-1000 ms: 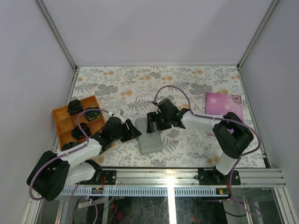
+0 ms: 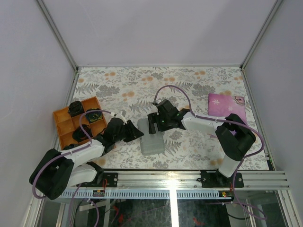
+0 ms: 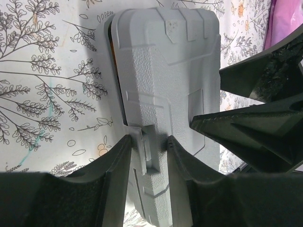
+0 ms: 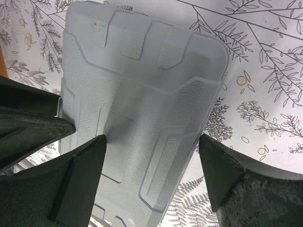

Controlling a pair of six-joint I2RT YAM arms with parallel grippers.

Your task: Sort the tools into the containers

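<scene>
A closed grey plastic case (image 2: 151,146) lies on the floral table between both arms, seen close up in the left wrist view (image 3: 189,56) and right wrist view (image 4: 137,104). My left gripper is at its long edge, fingertips close together at the latch; whether it grips cannot be told. My right gripper lies over the case with fingertips apart, one on its face and the other at its edge.
An orange compartment box (image 2: 64,123) with dark coiled items sits at the far left. A pink patterned pad (image 2: 220,106) lies at the right. The back of the table is clear.
My grippers have shifted very slightly at the case; it stays in the same place.
</scene>
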